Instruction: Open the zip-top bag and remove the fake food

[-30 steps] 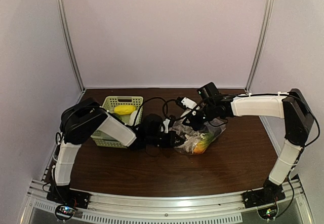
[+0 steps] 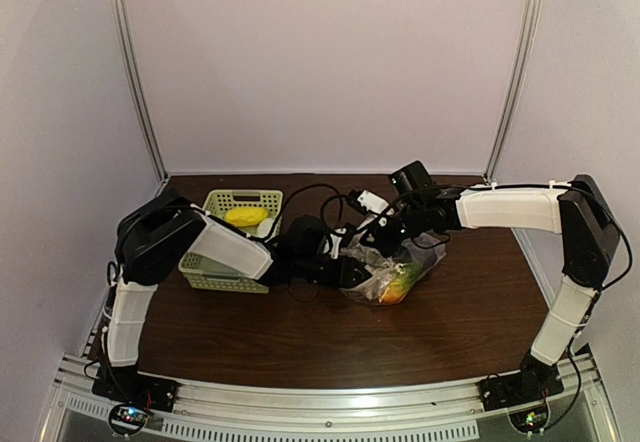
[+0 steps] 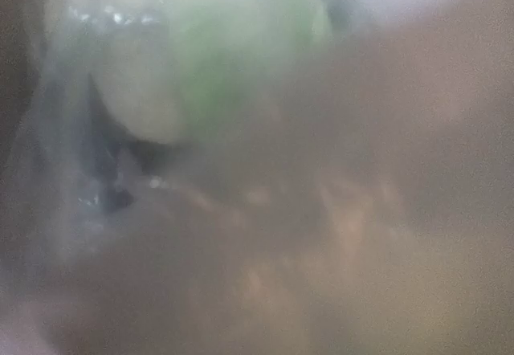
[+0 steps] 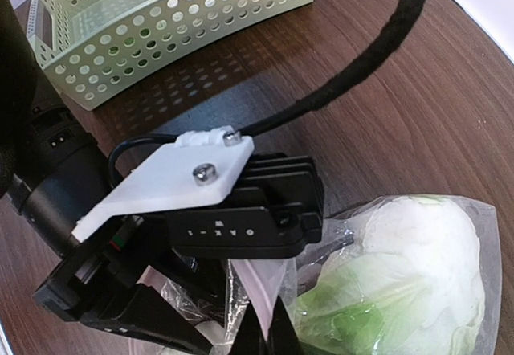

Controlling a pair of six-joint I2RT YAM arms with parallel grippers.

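The clear zip bag (image 2: 400, 277) lies right of centre, with orange-green food inside; the right wrist view shows a white-green cabbage (image 4: 418, 275) in it. My left gripper (image 2: 350, 267) reaches low into the bag beside my right gripper, its fingers apart in the right wrist view. The left wrist view is blurred by plastic close to the lens. My right gripper is shut, with the bag's pinkish edge pinched at its fingertips.
A pale green basket (image 2: 215, 280) at the left holds a yellow item (image 2: 245, 216) and other food, partly under my left arm. The front of the table is clear.
My left arm has shifted right, further toward the bag. My right arm has not visibly moved.
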